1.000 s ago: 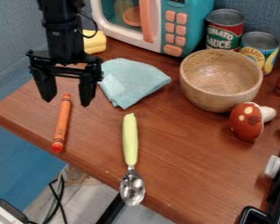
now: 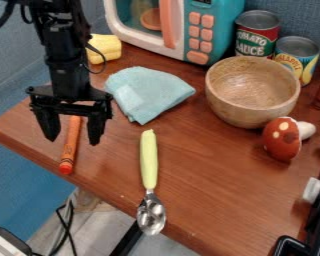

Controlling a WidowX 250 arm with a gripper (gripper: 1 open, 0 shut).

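Note:
My black gripper (image 2: 72, 128) hangs open at the left of the wooden table, its two fingers straddling the upper part of an orange crayon-like stick (image 2: 69, 150) that lies lengthwise near the table's left edge. I cannot tell whether the fingers touch it. To the right, a spoon (image 2: 149, 170) with a pale yellow handle lies on the table.
On the table (image 2: 216, 170) are a light blue cloth (image 2: 144, 92), a wooden bowl (image 2: 252, 92), a mushroom-like toy (image 2: 283, 139) and two cans (image 2: 256, 34). A toy microwave (image 2: 170, 25) and a yellow item (image 2: 105, 48) stand behind; dark appliance at right edge.
My gripper has moved down over the last second, lower around the orange stick, and slightly sideways. The objects on the table look unmoved.

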